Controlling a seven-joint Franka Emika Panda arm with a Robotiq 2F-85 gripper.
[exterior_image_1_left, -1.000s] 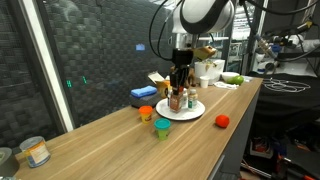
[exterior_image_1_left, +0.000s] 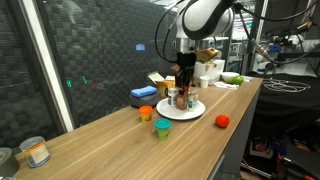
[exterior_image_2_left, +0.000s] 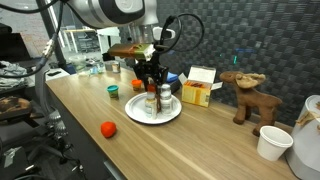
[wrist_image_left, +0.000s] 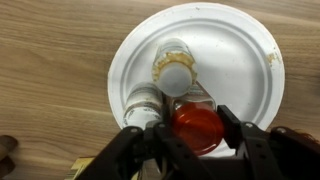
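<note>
On a white plate (wrist_image_left: 255, 48) stand several small bottles close together. My gripper is shut on a red-capped bottle (wrist_image_left: 198, 127), its dark fingers on either side of the cap. A white-capped bottle (wrist_image_left: 174, 70) and a silver-topped one (wrist_image_left: 143, 104) stand right beside it. In exterior view 1 the gripper (exterior_image_1_left: 184, 85) points down over the plate (exterior_image_1_left: 163, 110). From the other side, the gripper (exterior_image_2_left: 153, 83) is above the bottles, a white-topped bottle (exterior_image_2_left: 167, 97) next to it. Whether the held bottle touches the plate is hard to tell.
A red ball-like object (exterior_image_1_left: 222, 121) lies near the table's front edge. Teal (exterior_image_1_left: 163, 128) and orange (exterior_image_1_left: 146, 113) cups stand beside the plate. Behind are a yellow box (exterior_image_2_left: 199, 87) and a toy deer (exterior_image_2_left: 254, 105). Much of the wooden table is clear.
My gripper and the held bottle have shifted slightly to the right over the plate in exterior view 1. The cups and the red object have stayed put.
</note>
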